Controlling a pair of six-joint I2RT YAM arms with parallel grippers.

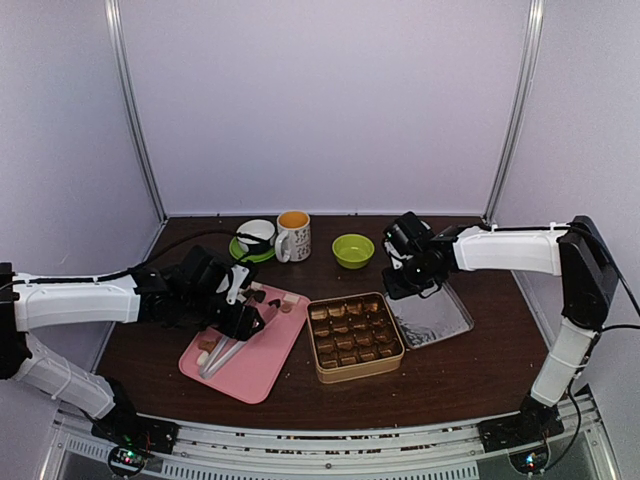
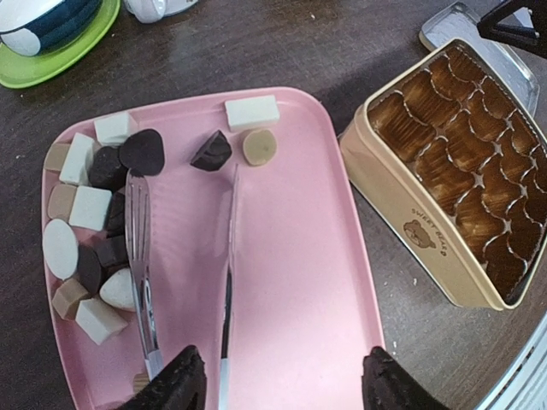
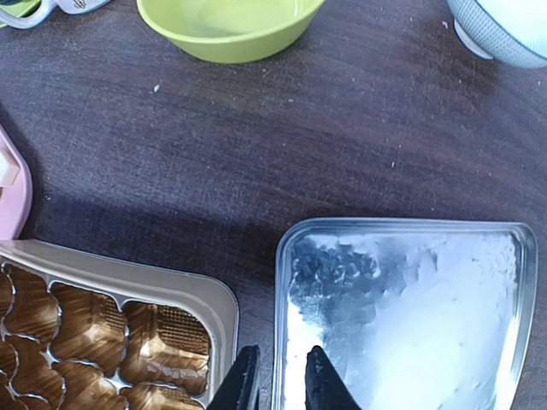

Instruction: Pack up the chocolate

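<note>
A pink tray [image 2: 299,239] holds chocolates in white, brown and dark, such as a white piece [image 2: 251,112] and a dark piece [image 2: 210,152], plus metal tongs [image 2: 141,256]. My left gripper hangs open over it with nothing between its fingers. The gold tin with an empty moulded insert [image 1: 355,341] stands right of the tray. My right gripper is over the seam between tin and silver tray [image 3: 397,303], its fingers apart with nothing seen between them.
A green bowl [image 1: 353,250], a mug [image 1: 293,240] and a green plate with a cup [image 1: 245,251] stand at the back. A light blue bowl [image 3: 504,26] is at back right. The front table edge is clear.
</note>
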